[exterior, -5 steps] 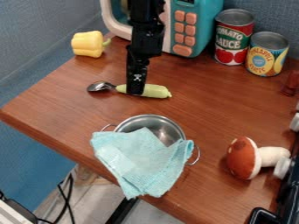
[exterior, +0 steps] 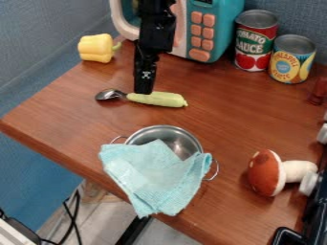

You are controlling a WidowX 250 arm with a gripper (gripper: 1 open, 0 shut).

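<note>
The black gripper (exterior: 144,84) reaches down from the top centre, its tip just above a pale yellow-green corn-like vegetable (exterior: 163,99) lying on the table, beside a spoon (exterior: 110,95) to its left. Whether the fingers are open or shut cannot be made out. A steel pot (exterior: 181,139) with two handles sits at the front, a light blue cloth (exterior: 147,179) draped over it.
A yellow pepper (exterior: 95,48) is at back left, a toy microwave (exterior: 204,29) behind the gripper, cans (exterior: 253,53) (exterior: 292,67) at back right, a toy mushroom (exterior: 269,174) at right. The middle-left table (exterior: 64,124) is clear.
The gripper has moved slightly up and left from the vegetable, which stays in place.
</note>
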